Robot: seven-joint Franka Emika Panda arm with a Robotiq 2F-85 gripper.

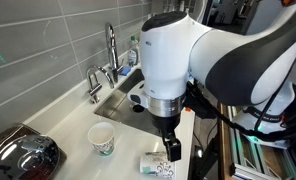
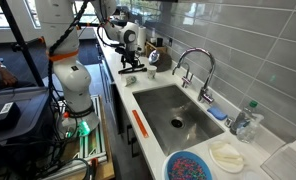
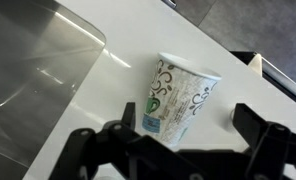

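A patterned paper cup (image 3: pixel 176 100) lies on its side on the white counter, below my gripper in the wrist view. The fingers stand open, one finger to each side of the cup, with nothing held. In exterior view 1 the lying cup (image 1: pixel 156 164) is near the front edge of the counter, and my gripper (image 1: pixel 171 150) is close over its right end. Whether the fingers touch it cannot be told. A second paper cup (image 1: pixel 102 138) stands upright to the left, nearer the wall.
A steel sink (image 2: pixel 176 118) with a tall faucet (image 2: pixel 210 65) takes up the middle counter. A round metal lid or pan (image 1: pixel 26 156) is at the left. A blue bowl (image 2: pixel 187 167), sponge (image 2: pixel 217 112) and bottles (image 2: pixel 245 117) lie beyond the sink.
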